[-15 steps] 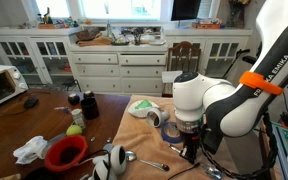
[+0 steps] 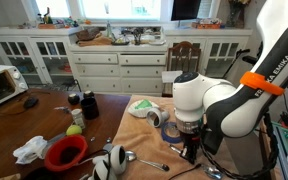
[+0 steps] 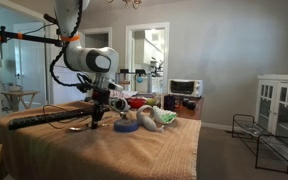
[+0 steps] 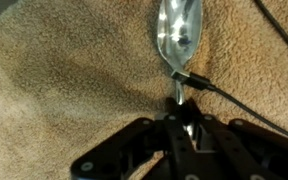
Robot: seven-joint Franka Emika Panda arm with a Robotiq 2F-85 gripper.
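Observation:
In the wrist view a shiny metal spoon (image 4: 179, 32) points its bowl away from my gripper. The dark fingers are shut on its handle, and the handle's far end is hidden beneath them. A thin black cable (image 4: 246, 108) crosses the spoon's neck, with a small dark connector touching it there. From exterior view 1, my gripper (image 2: 192, 157) is low over the tan cloth (image 2: 124, 138). The spoon lies close to the cloth; whether it is lifted off, I cannot tell.
A blue tape roll (image 2: 171, 132) stands just behind the gripper, with a white cup-like object (image 2: 154, 116) beyond it. Another spoon (image 2: 154, 163) lies to the left. Farther left are a red bowl (image 2: 66, 152) and a black cup (image 2: 89, 106). A yellow-green ball and a small jar show between them.
The gripper has shifted only very slightly near the cloth. The other objects stay where they were.

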